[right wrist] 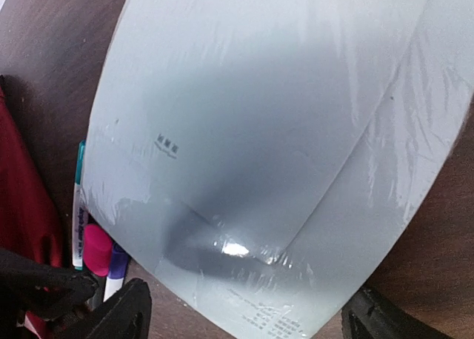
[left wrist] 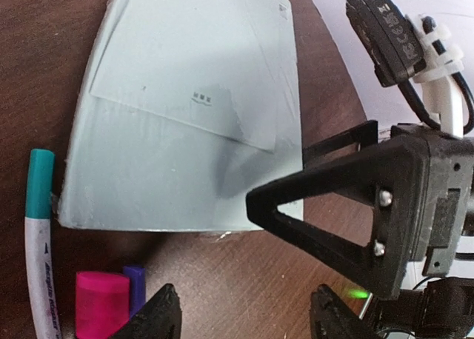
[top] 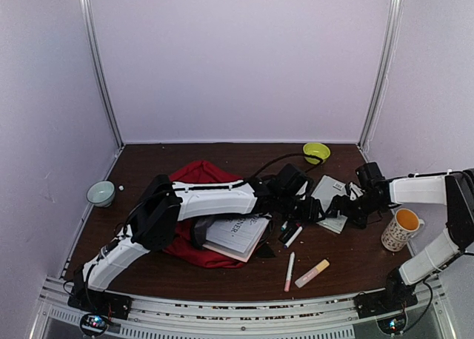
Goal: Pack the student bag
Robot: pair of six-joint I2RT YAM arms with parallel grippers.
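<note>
A pale plastic-covered book (top: 326, 190) lies right of centre between my two grippers. In the left wrist view the near edge of the book (left wrist: 185, 124) has shadow under it. My left gripper stands open just short of that edge, with bare table between its fingers. My right gripper is open too; a corner of the book (right wrist: 244, 169) points in between its fingers, and contact cannot be told. The red bag (top: 194, 170) lies open at centre left, partly under my left arm, holding a white planner (top: 237, 234).
Markers, one teal-capped (left wrist: 39, 191) and one pink-capped (left wrist: 102, 298), lie beside the book. A pink marker (top: 289, 272) and a yellow highlighter (top: 312, 273) lie in front. A mug (top: 400, 230), green bowl (top: 316, 152) and white bowl (top: 101, 194) stand outward.
</note>
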